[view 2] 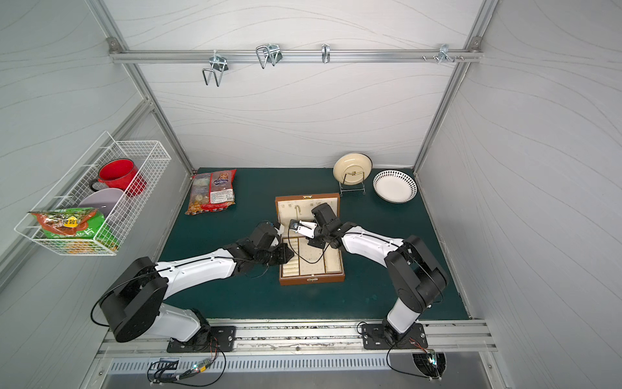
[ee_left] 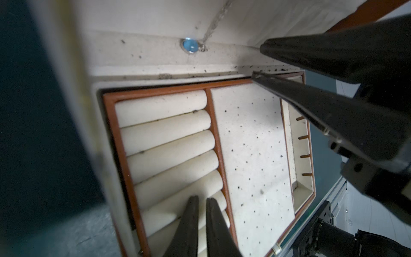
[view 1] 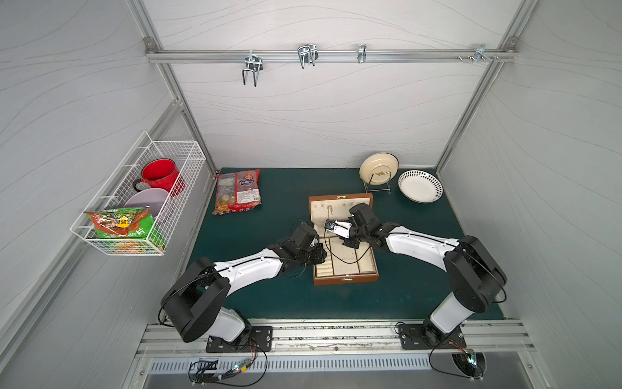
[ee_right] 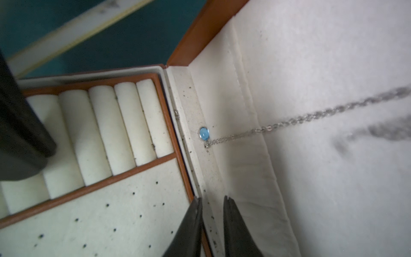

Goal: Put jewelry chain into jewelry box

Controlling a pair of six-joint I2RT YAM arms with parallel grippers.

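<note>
The brown jewelry box [view 1: 346, 280] stands with its lid raised. Against the pale lid lining hangs a thin silver chain [ee_right: 306, 118]; its blue pendant [ee_right: 204, 133] rests at the hinge strip. Beside the ring-roll compartment is my left gripper, part open over the rolls with an empty gap. My right gripper is part open too, above the hinge side, nothing between its fingers and apart from the chain. Its dark fingers [ee_left: 316, 53] show separated at upper right in the left wrist view. A dark finger [ee_right: 21, 128] of the left gripper enters the right wrist view.
A snack bag [view 1: 237, 192] lies at back left; a plate on a stand [view 1: 379, 170] and a white bowl [view 1: 420, 186] sit at back right. A wire basket [view 1: 188, 155] hangs on the left wall. Both grippers are close together over the box.
</note>
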